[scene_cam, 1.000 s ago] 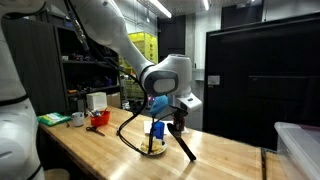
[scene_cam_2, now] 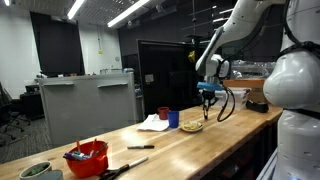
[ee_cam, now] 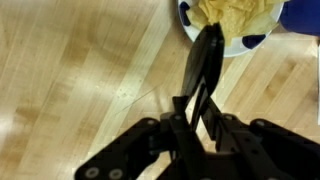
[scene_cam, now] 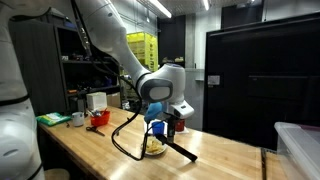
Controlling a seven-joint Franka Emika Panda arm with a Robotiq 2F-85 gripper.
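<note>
My gripper is shut on a black spatula-like utensil [ee_cam: 205, 60], whose broad end points away from the fingers. In exterior view 1 the utensil [scene_cam: 181, 150] slants down to the right from the gripper [scene_cam: 171, 132], above the table. A white plate with dark blue spots on its rim [ee_cam: 233, 45] bears yellow chips [ee_cam: 232, 14]; the utensil's broad end overlaps its near edge in the wrist view. Whether they touch cannot be told. Beside the plate stands a blue cup [scene_cam_2: 173, 119].
A red cup [scene_cam_2: 163, 113] and a white cloth [scene_cam_2: 152, 123] lie beyond the plate. Farther along the table are a red bowl of items [scene_cam_2: 87, 160], a black-handled tool [scene_cam_2: 124, 169] and a grey bowl [scene_cam_2: 36, 170]. Bare wood [scene_cam: 225, 158] extends right of the plate.
The arm has shifted a little left and slightly lower in exterior view 1, carrying the black utensil with it. The plate and cups appear unmoved.
</note>
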